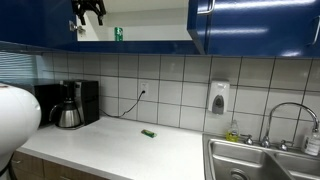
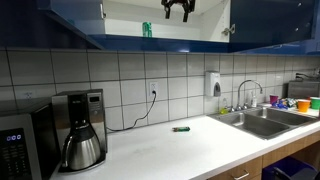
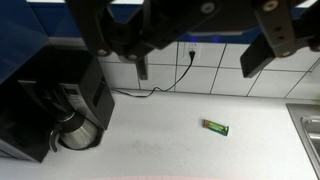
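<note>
My gripper [image 1: 90,20] hangs high in front of the open upper cabinet, pointing down. In the wrist view its two fingers [image 3: 142,68] stand wide apart with nothing between them. Far below, a small green packet-like item [image 3: 215,127] lies on the white counter; exterior view 2 also shows this green item [image 2: 181,128] near the back wall. A green cup or can [image 1: 118,34] stands on the cabinet shelf, right of the gripper in exterior view 1.
A coffee maker with a steel jug [image 2: 84,135] stands at the counter's left end, beside a black microwave [image 2: 18,135]. A cord [image 3: 168,90] runs along the wall. The sink [image 1: 240,160] and faucet are at right. Mid-counter is mostly clear.
</note>
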